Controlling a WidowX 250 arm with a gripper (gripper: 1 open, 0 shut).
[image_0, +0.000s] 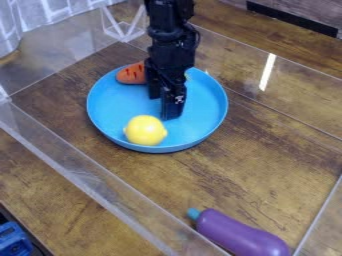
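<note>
My black gripper (173, 98) reaches down from the top into a blue plate (118, 108), over its middle and upper right. Its fingertips are dark and partly overlap; whether anything lies between them is hard to tell. A yellow object (144, 129), round like a lemon, sits in the lower left of the plate. An orange carrot (130, 74) lies at the plate's upper left, partly behind the arm.
A purple eggplant (241, 233) with a teal tip lies at the bottom right on the wooden table (274, 130). Clear plastic edges run along the left and right. The table right of the plate is clear.
</note>
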